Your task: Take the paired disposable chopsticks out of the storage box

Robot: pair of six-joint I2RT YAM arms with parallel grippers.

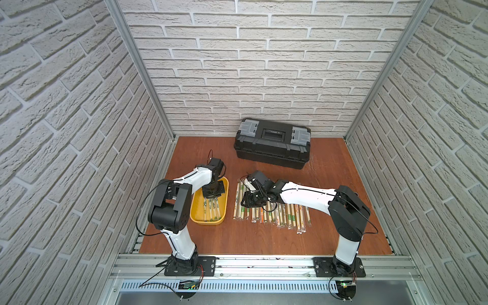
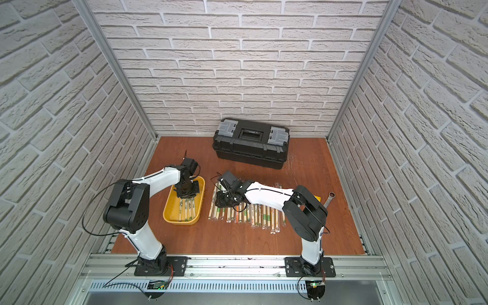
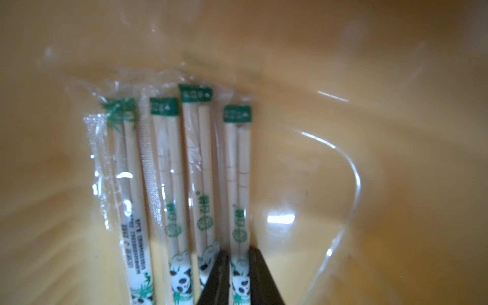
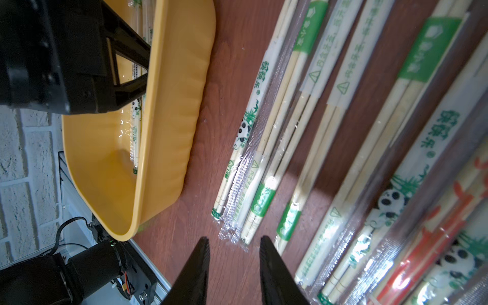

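Note:
The yellow storage box [image 2: 200,203] is on the left of the table, holding several wrapped chopstick pairs with panda print. My left gripper is down in it, its fingers either side of the rightmost pair [image 3: 239,172]; whether they grip it I cannot tell. My right gripper is part open over the table just right of the box, nothing between its fingers, with loose wrapped chopsticks [image 4: 317,157] below it.
A black toolbox [image 1: 272,142] stands at the back. A row of wrapped chopsticks covers the middle of the table. The front strip of wooden table [image 1: 269,239] is clear.

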